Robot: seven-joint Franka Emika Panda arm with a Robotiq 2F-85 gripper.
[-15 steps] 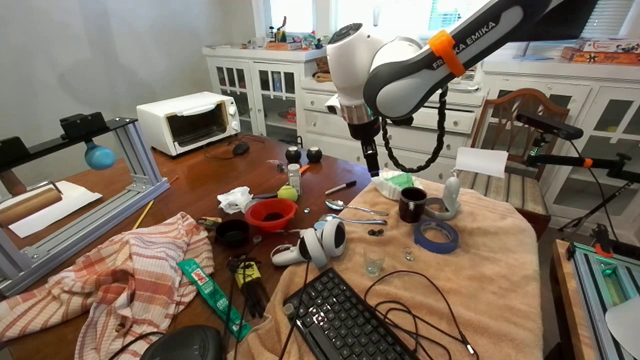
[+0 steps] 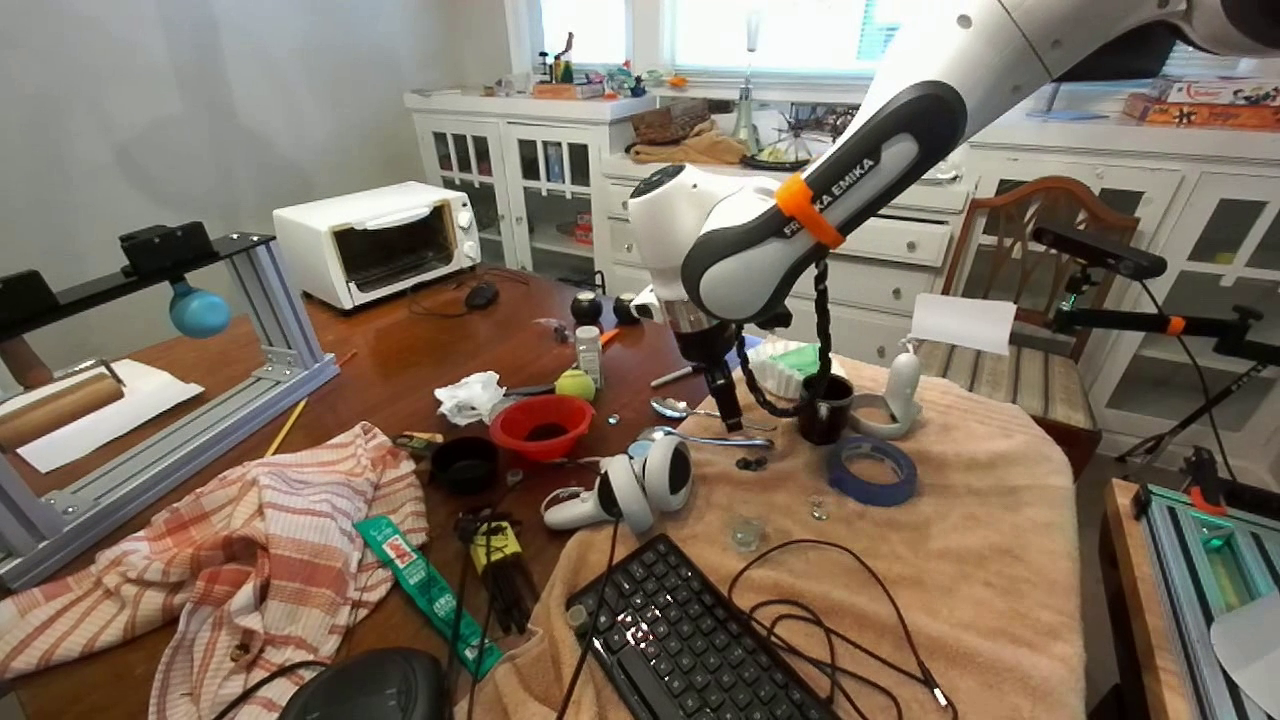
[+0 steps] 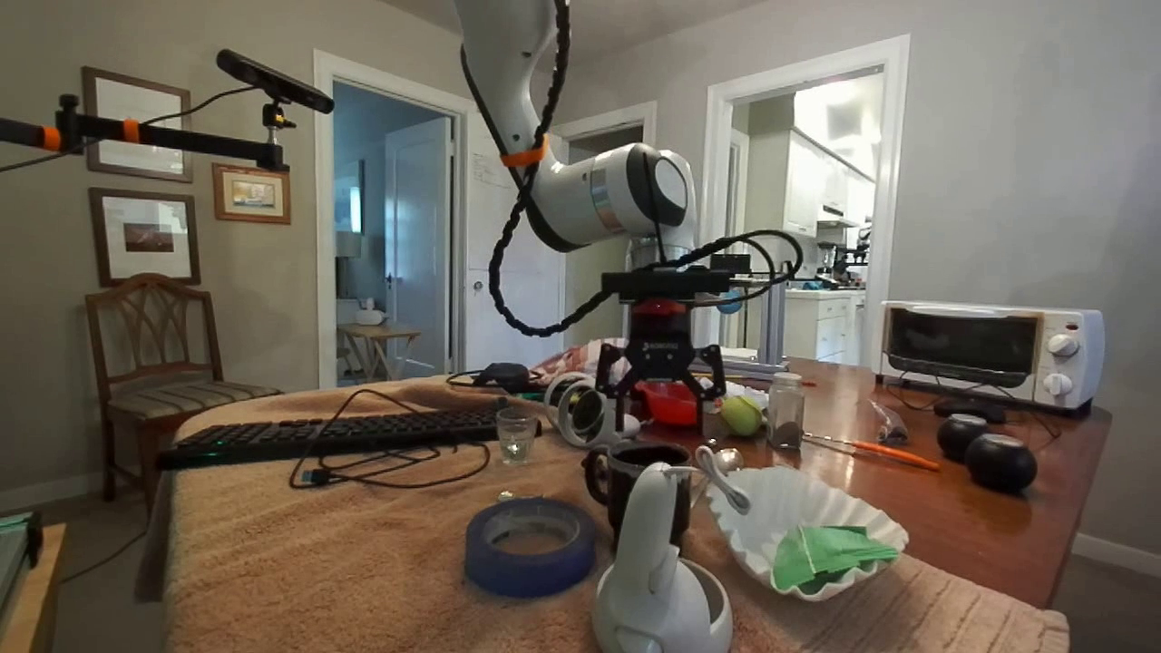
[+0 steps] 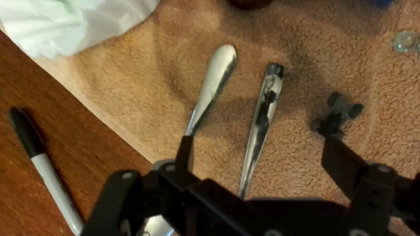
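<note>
My gripper points down over two silver spoons at the towel's edge. Its fingers stand wide open in the wrist view, and nothing is held between the fingers. One spoon's handle passes beside the left finger, which hides part of it; its bowl shows below. The other spoon's handle lies in the space between the fingers, its lower end covered by the gripper body. A small dark toy car rests on the towel just ahead of the right finger. How high the fingertips hang above the spoons is unclear.
A dark mug, blue tape roll and white fluted dish stand near the gripper. A marker lies on bare wood. The red bowl and white headset-like controller sit nearby. Open towel extends toward the right.
The arm has come down and slightly left in exterior view 1, from above the white dish to over the spoons. The objects on the table look unmoved.
</note>
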